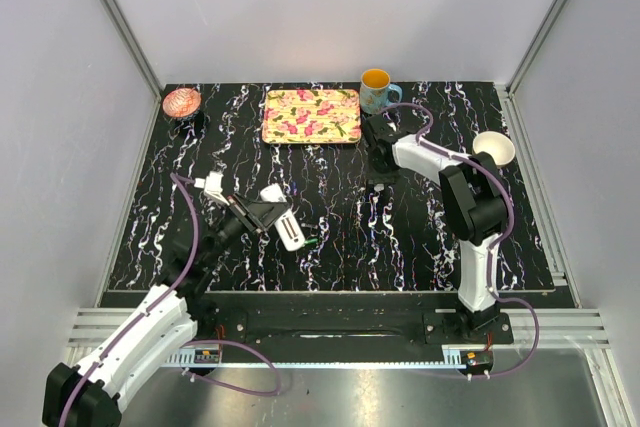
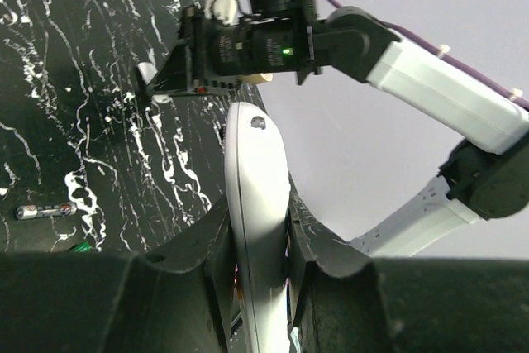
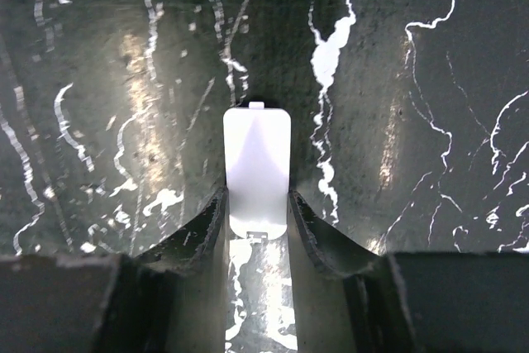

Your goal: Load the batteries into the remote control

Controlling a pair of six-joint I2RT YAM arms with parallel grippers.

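The white remote control (image 1: 291, 232) is held above the left-centre of the table, its compartment uncovered, with dark slots showing. My left gripper is shut on its middle, and the remote rises upright between the fingers in the left wrist view. My right gripper is shut on the white battery cover (image 3: 258, 155), which points away from the fingertips with its small tab outward. That gripper hangs low over the table right of centre; whether the cover touches the surface I cannot tell. A grey-and-black battery (image 2: 45, 211) and a green battery (image 2: 80, 247) lie on the table.
At the back are a floral tray (image 1: 312, 116) and a blue mug (image 1: 375, 98). A patterned red bowl (image 1: 182, 103) sits back left, a cream bowl (image 1: 493, 147) at the right. Bare marble (image 1: 340, 237) lies between the arms.
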